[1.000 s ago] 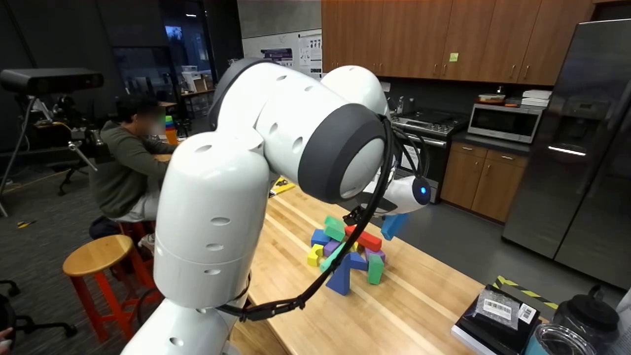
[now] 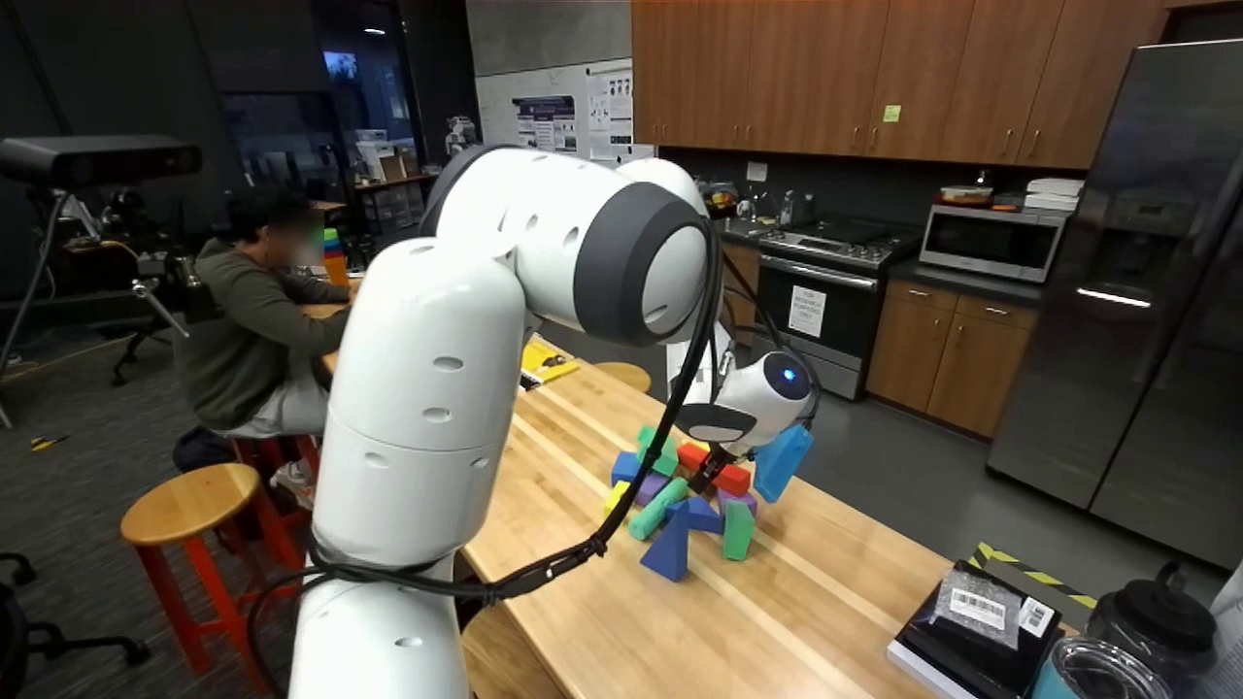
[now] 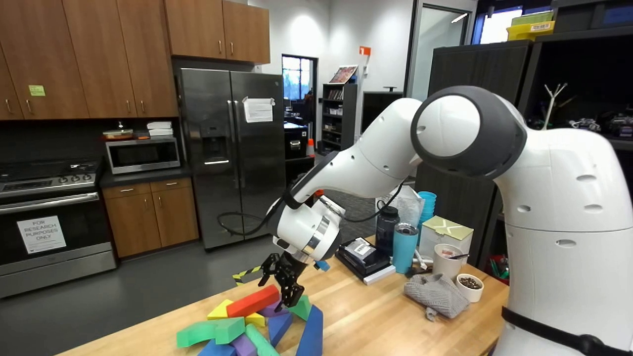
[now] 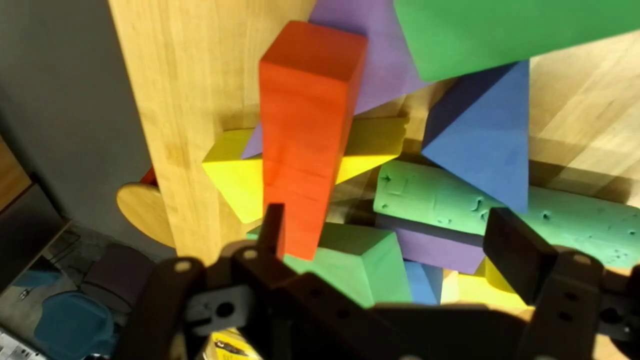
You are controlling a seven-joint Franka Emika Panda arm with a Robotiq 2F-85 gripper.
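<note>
My gripper is open above a heap of coloured blocks, with no block held. The long red block (image 4: 303, 138) lies tilted on top of the heap, across a yellow block (image 4: 234, 174) and a green block (image 4: 348, 270). In the wrist view, one finger (image 4: 274, 231) overlaps the red block's lower end; whether they touch I cannot tell. The other finger (image 4: 519, 255) shows over the pale green cylinder (image 4: 432, 195). Near that cylinder sits a blue wedge (image 4: 489, 129). From the second exterior view, the gripper (image 3: 274, 293) is close to the red block (image 3: 253, 301).
Purple blocks (image 4: 384, 54) and a large green block (image 4: 510, 30) lie around the heap. A tall blue wedge (image 2: 669, 548) stands at its near side. Bare tabletop (image 2: 792, 606) extends toward a black package (image 2: 979, 623). Cups and a grey cloth (image 3: 437, 294) occupy another end.
My arm has reached lower, bringing the gripper down from above the heap to close over the blocks. The blocks look unmoved.
</note>
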